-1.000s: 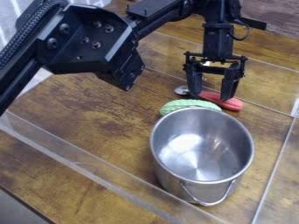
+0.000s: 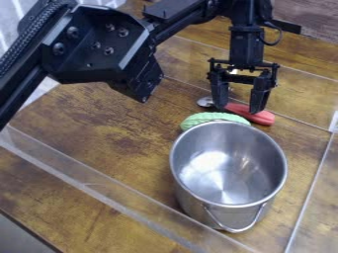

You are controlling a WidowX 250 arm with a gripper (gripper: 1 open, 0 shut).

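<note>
My black gripper (image 2: 242, 99) hangs open, pointing down, at the upper right of the camera view. Its fingers are over a red-handled utensil (image 2: 254, 115), whose small metal end lies to the left. Whether they touch it I cannot tell. A pale green textured oblong object (image 2: 211, 121) lies just in front of the utensil, partly behind the rim of a large steel pot (image 2: 227, 178).
The wooden table (image 2: 93, 158) is bare at the left and lower left. Clear low walls edge the work area along the front and right. The arm's bulky body fills the upper left.
</note>
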